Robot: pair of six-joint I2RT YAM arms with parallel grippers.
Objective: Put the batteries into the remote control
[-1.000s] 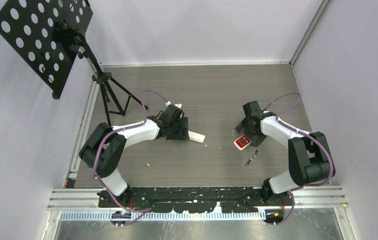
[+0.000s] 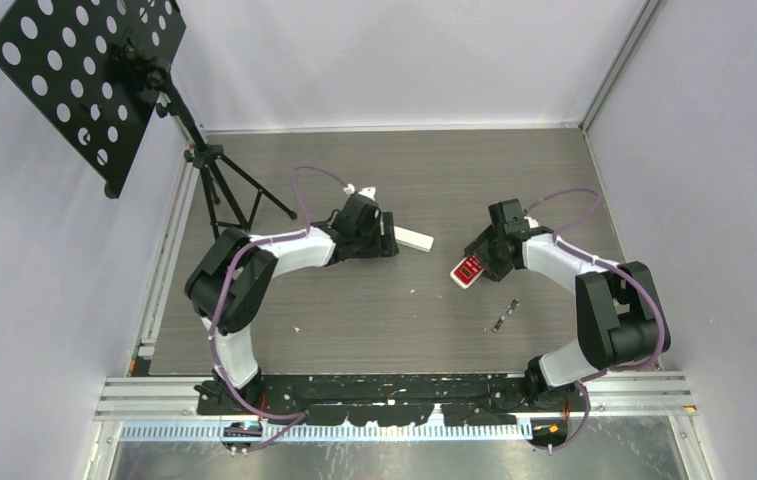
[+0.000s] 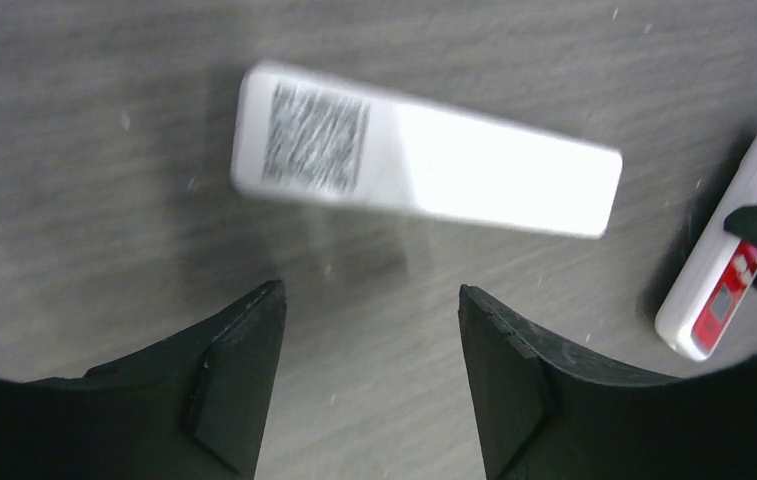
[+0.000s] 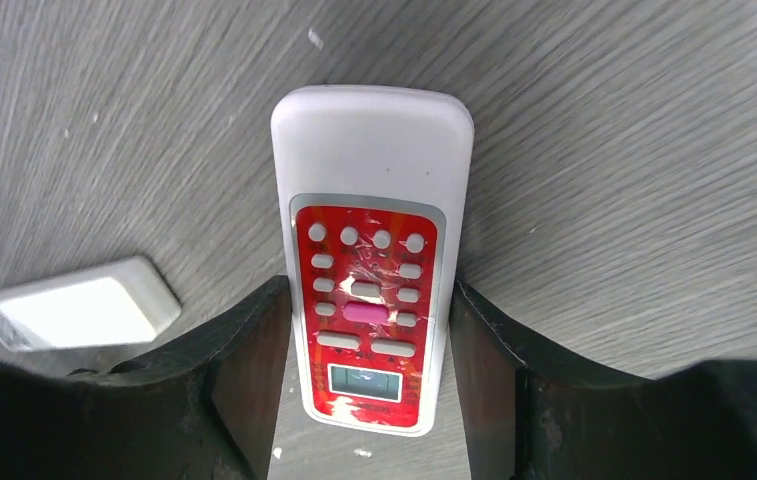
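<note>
The white remote control (image 4: 369, 145) with its red keypad lies face up in the right wrist view. My right gripper has a finger against each of its long sides, shut on it. In the left wrist view the remote's near end shows at the right edge. A small slim dark and silver piece, perhaps batteries (image 2: 506, 315), rests on the table below the right gripper in the top view. My left gripper is open with nothing between its fingers. A white block (image 3: 494, 165) with a speckled dark patch lies just beyond its fingertips.
A black stand (image 2: 216, 155) rises at the back left of the table. Small white specks dot the wood-grain surface. The back (image 2: 434, 170) and the front middle (image 2: 384, 330) of the table are clear.
The remote has shifted left and slightly back, turning with the right gripper. My left gripper moved right and back; the white block moved that way and now shows more beyond its fingers.
</note>
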